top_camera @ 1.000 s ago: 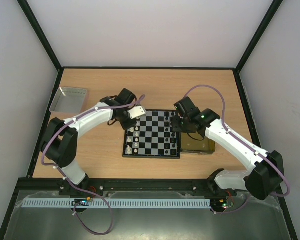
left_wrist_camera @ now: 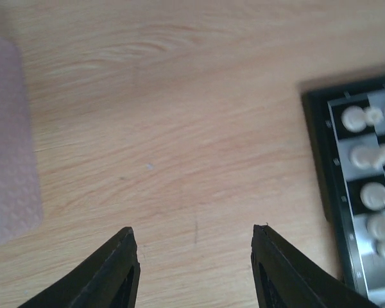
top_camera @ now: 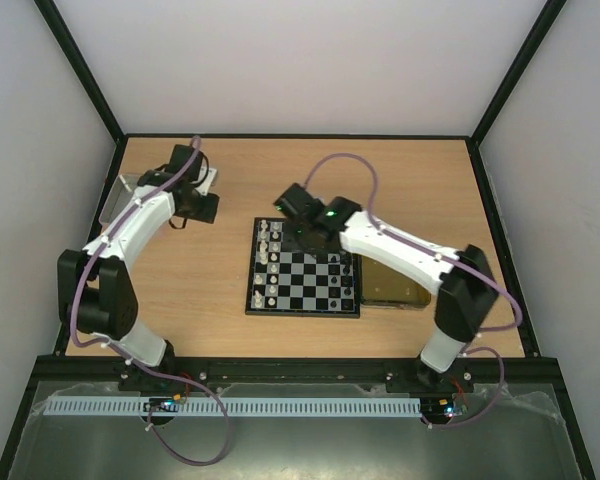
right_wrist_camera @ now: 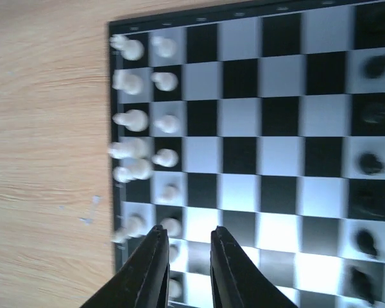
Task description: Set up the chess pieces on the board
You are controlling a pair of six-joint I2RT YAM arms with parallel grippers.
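Note:
The black-and-white chessboard (top_camera: 302,290) lies mid-table. White pieces (right_wrist_camera: 134,120) fill two columns along its left side; dark pieces (right_wrist_camera: 370,163) stand along its right side. Over the board, my right gripper has its fingers (right_wrist_camera: 151,269) a small gap apart, and no piece is clearly visible held between them; white pieces stand behind the left finger. My left gripper is open, its fingers (left_wrist_camera: 119,266) well apart over bare wood, with nothing between them. It is between the clear tray (left_wrist_camera: 13,141) and the board's left edge.
The clear tray is at the back left, partly covered by my left arm in the top view. A gold-brown tray (top_camera: 400,290) sits against the board's right side, partly under my right arm. Bare table (top_camera: 410,170) stretches behind the board.
My left gripper has moved left from the board's back-left corner toward the clear tray. My right gripper has swung left from the board's right side to over its back part.

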